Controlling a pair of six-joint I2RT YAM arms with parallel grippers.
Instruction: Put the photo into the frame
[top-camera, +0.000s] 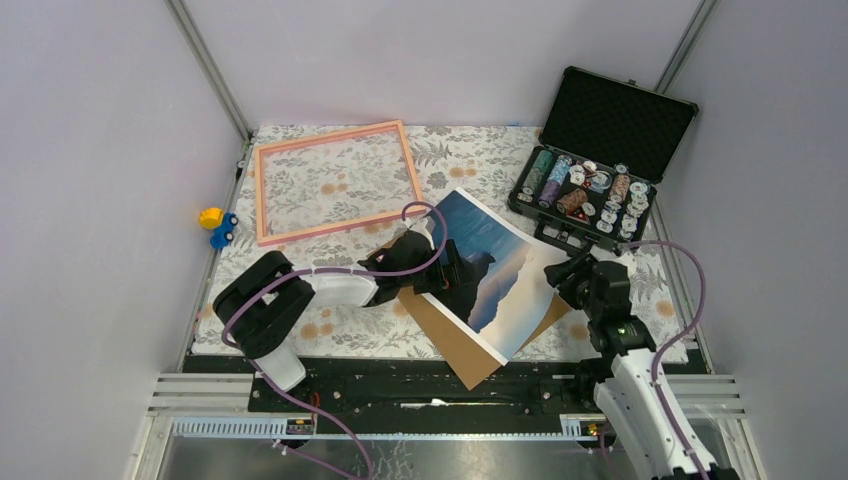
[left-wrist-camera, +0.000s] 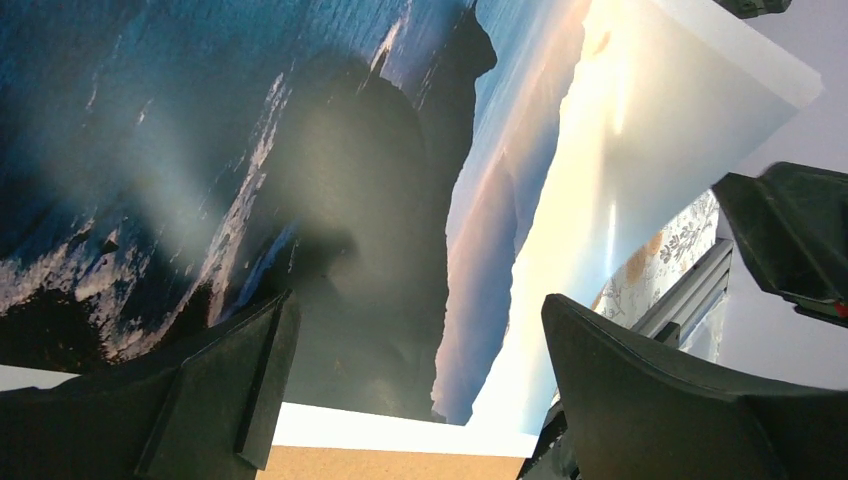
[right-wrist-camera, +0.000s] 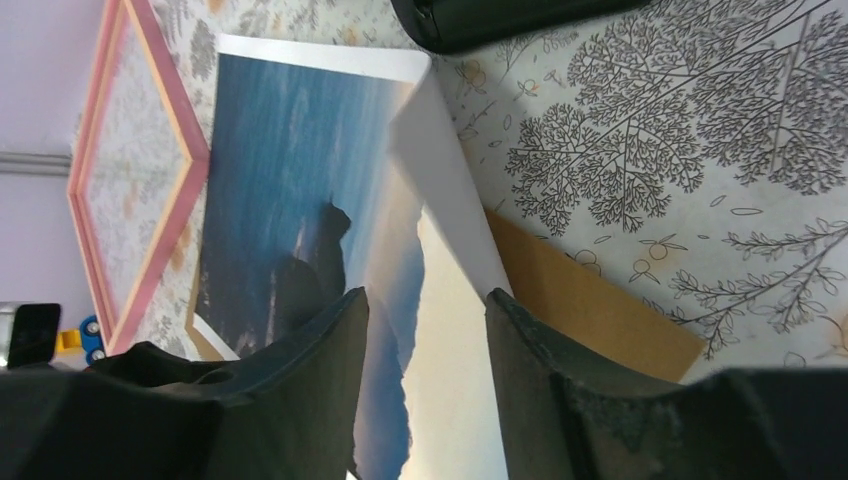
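Note:
The photo (top-camera: 490, 290) of blue water and dark rock lies on a brown board (top-camera: 445, 350), its right edge lifted and bent, as the right wrist view shows. The pink-orange frame (top-camera: 258, 195) lies empty at the back left. My left gripper (top-camera: 450, 268) is open over the photo's left part, with the photo between and beyond its fingers in the left wrist view. My right gripper is at the photo's right edge, part open, one finger (right-wrist-camera: 535, 370) beside the raised white edge; whether it grips is unclear.
An open case of poker chips (top-camera: 580, 200) stands at the back right, close above the right gripper. A yellow and blue toy (top-camera: 222, 230) sits at the left edge. Bare patterned table shows between frame and case and at the front.

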